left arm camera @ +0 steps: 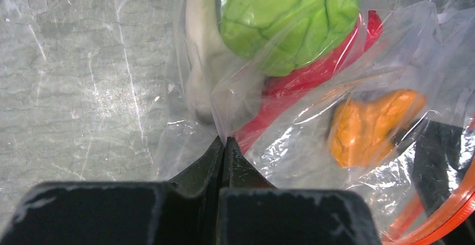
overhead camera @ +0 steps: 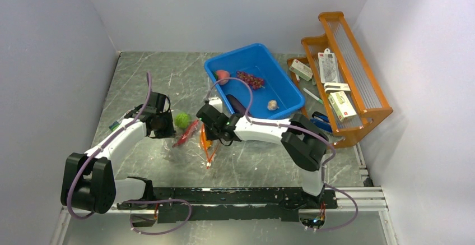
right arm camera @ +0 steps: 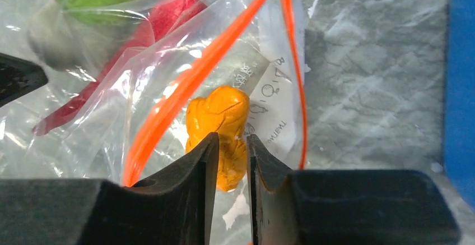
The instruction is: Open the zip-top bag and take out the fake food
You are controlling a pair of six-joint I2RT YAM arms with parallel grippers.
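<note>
A clear zip top bag [left arm camera: 297,155] with an orange zip edge holds a green lettuce [left arm camera: 285,15], a red pepper-like food [left arm camera: 280,99], a pale food [left arm camera: 199,60] and an orange food [left arm camera: 369,133]. My left gripper is shut on the bag's plastic at its lower left. In the right wrist view the bag's top gapes around the orange food, and my right gripper hangs at that food, fingers a little apart; whether they touch it is unclear.
A blue bin [overhead camera: 257,49] behind the grippers holds a peach, grapes, an eggplant and garlic. A wooden rack [overhead camera: 364,110] with boxes stands at the right. Bare table lies at the front right and back left.
</note>
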